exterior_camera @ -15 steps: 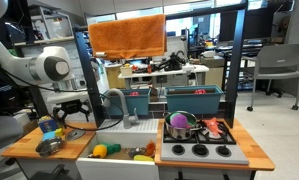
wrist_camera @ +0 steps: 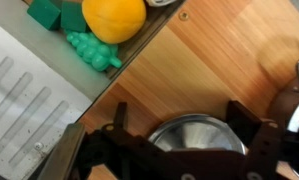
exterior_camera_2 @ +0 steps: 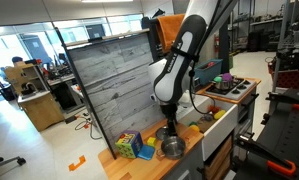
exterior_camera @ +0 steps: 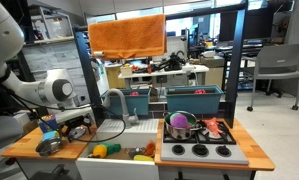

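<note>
In the wrist view, a round silver metal dish or lid (wrist_camera: 199, 130) lies on the wooden counter, its near part hidden by my gripper. The fingers stand wide apart with nothing held, the dish showing between and below the fingertips. From outside, the gripper (exterior_camera_2: 170, 124) hangs low over the counter, just above the dish. A silver pot (exterior_camera: 51, 145) stands beside it on the counter. Part of that pot (wrist_camera: 289, 108) and its handle show at the right of the wrist view.
The white sink (exterior_camera: 94, 168) beside the counter holds toy food, including a yellow-orange piece (wrist_camera: 114, 17) and green grapes (wrist_camera: 93, 50). A stove (exterior_camera: 203, 150) bears a pot with a purple item. Yellow and blue things (exterior_camera_2: 131, 145) crowd the counter by the wall.
The arm has come down toward the counter and slightly right in the first exterior view. Pot, sink contents and stove look the same.
</note>
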